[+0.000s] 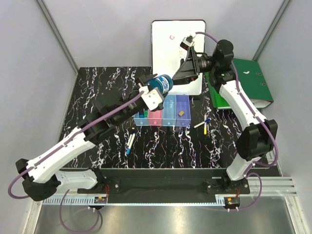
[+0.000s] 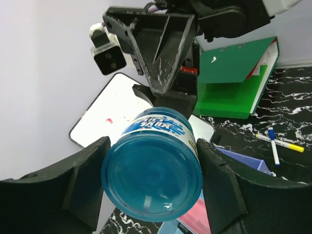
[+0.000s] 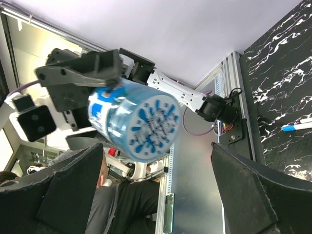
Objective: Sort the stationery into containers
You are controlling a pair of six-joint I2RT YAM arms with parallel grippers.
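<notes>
A blue cylindrical tub (image 1: 161, 84) with a white label hangs above the compartments, and my left gripper is shut on it. In the right wrist view the tub's patterned end (image 3: 152, 127) faces the open right gripper, whose fingers do not touch it. The right gripper (image 1: 176, 80) points at the tub from the right in the top view. Below stands the organizer, with a pink compartment (image 1: 155, 116), a light-blue one (image 1: 169, 113) and a purple one (image 1: 185, 121). An orange-brown block (image 1: 181, 113) lies in the purple one. The left-hand compartment is partly hidden by the left arm.
Pens (image 1: 130, 143) lie on the table at front left; markers (image 1: 205, 126) lie right of the organizer. A green binder (image 1: 251, 83) is at the back right. Behind everything lies a whiteboard (image 1: 165, 48). The front middle of the table is clear.
</notes>
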